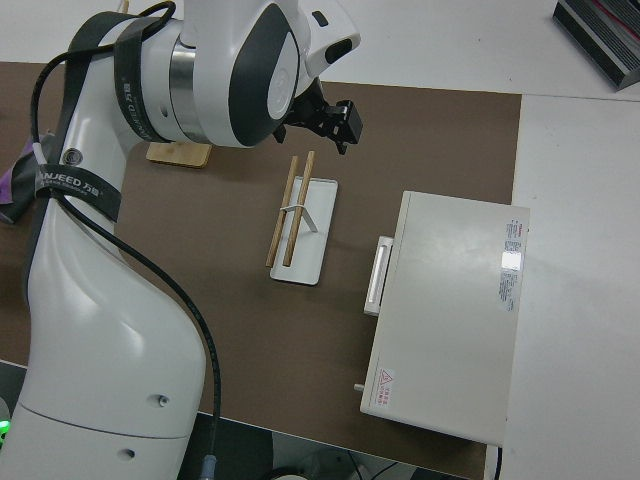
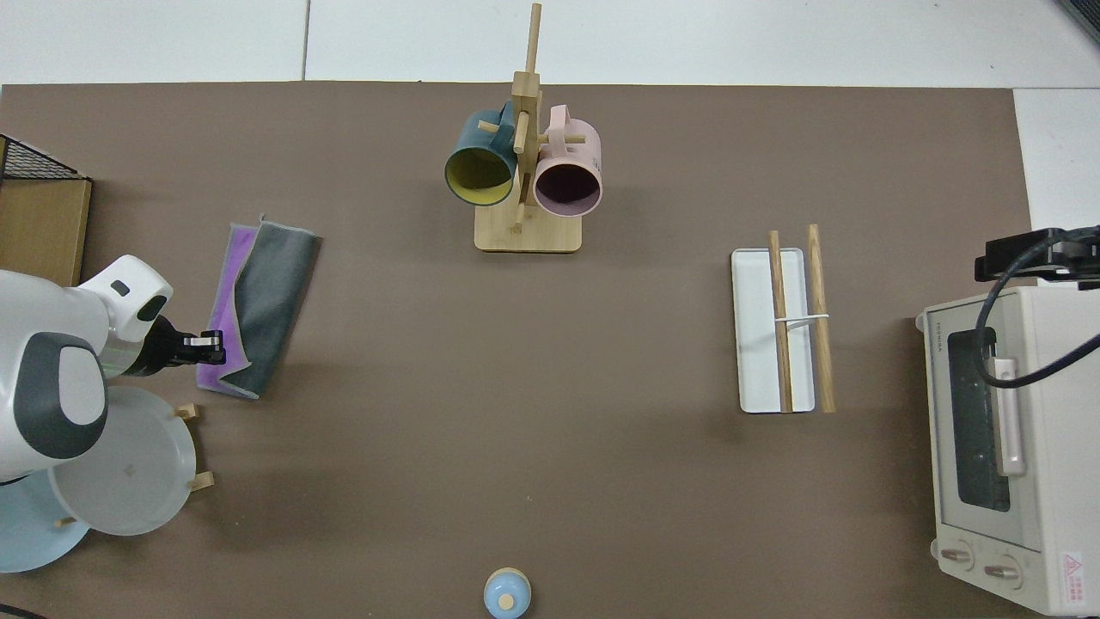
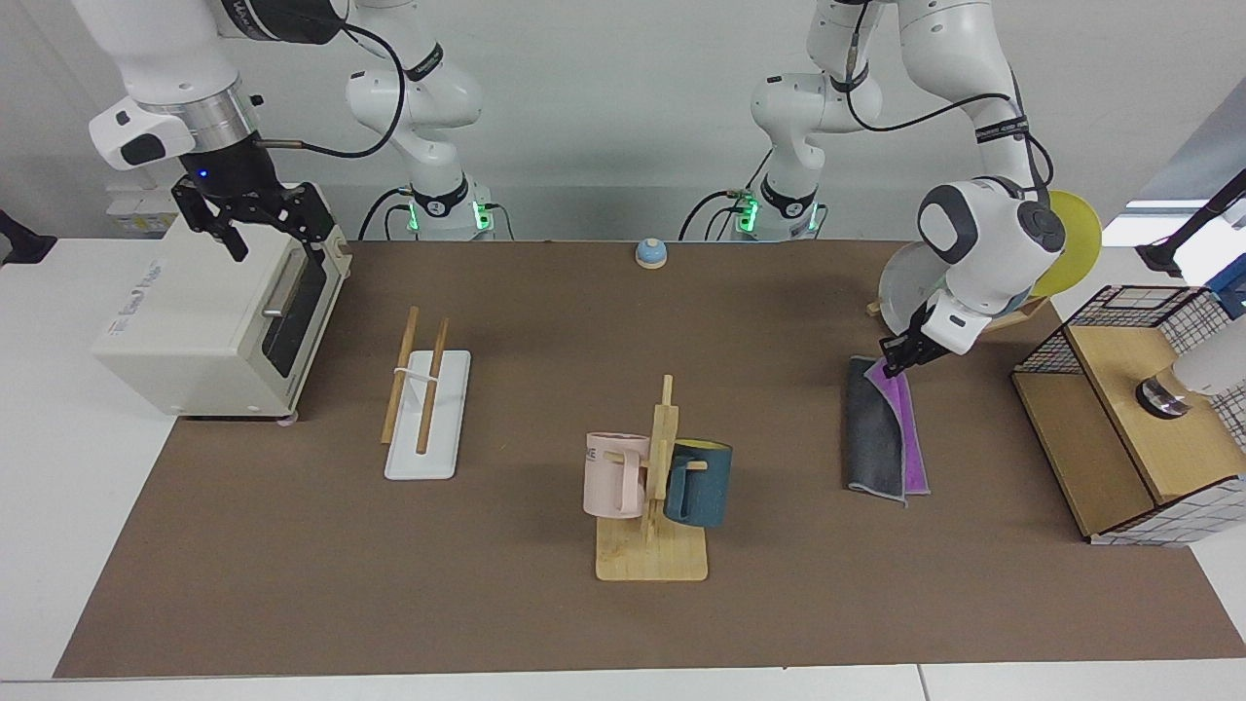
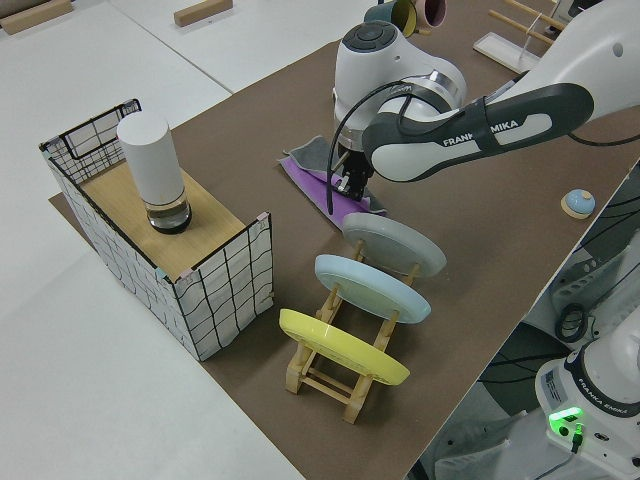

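Note:
One arm's gripper is over the near end of a folded grey and purple cloth, at the top view's left; in the left view that gripper is low against the cloth, its fingers too dark and small to read. The other gripper hangs at the top view's right, above the white toaster oven; whether it is open or shut is unclear.
A mug tree holds a teal and a pink mug. Nearby are a white board with two wooden rods, a plate rack with plates, a wire shelf box and a small blue object. The middle is clear.

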